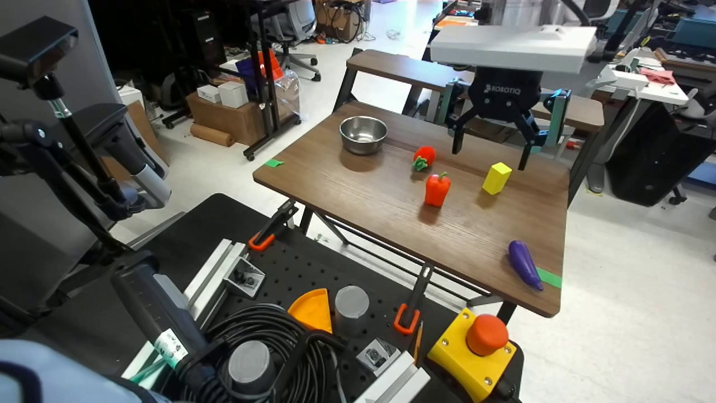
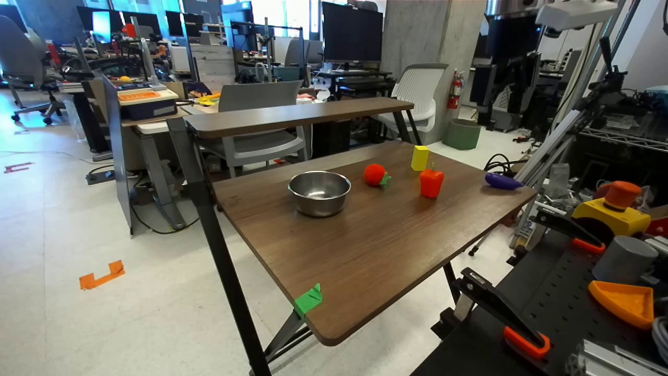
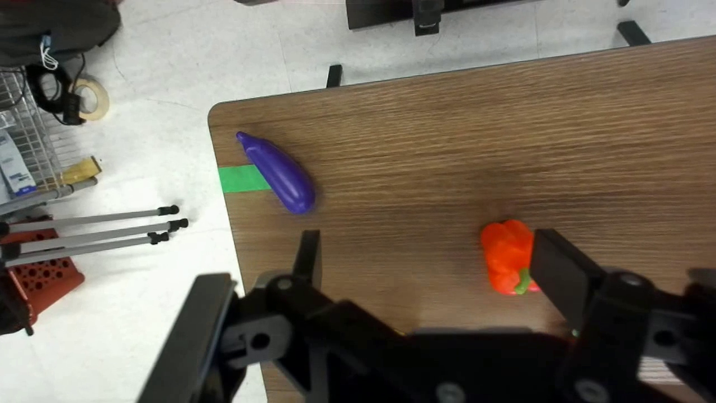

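My gripper (image 1: 490,153) hangs in the air above the table, open, with nothing between its fingers; in the wrist view its fingers are spread wide. Below it in exterior view 1 lies a yellow block (image 1: 497,178). An upright orange-red pepper (image 1: 437,191) and a red round vegetable with a green top (image 1: 424,157) sit near the table's middle. A purple eggplant (image 3: 280,173) rests at one corner beside green tape. Toward the other end stands a steel bowl (image 2: 320,193), with nothing visible in it. The gripper hides most of the block in the wrist view.
The wooden table (image 2: 350,263) has a raised shelf (image 2: 300,116) along its back edge. Bare tabletop surrounds the objects. A black pegboard cart with clamps and a yellow-and-red stop button (image 1: 472,352) stands at the front.
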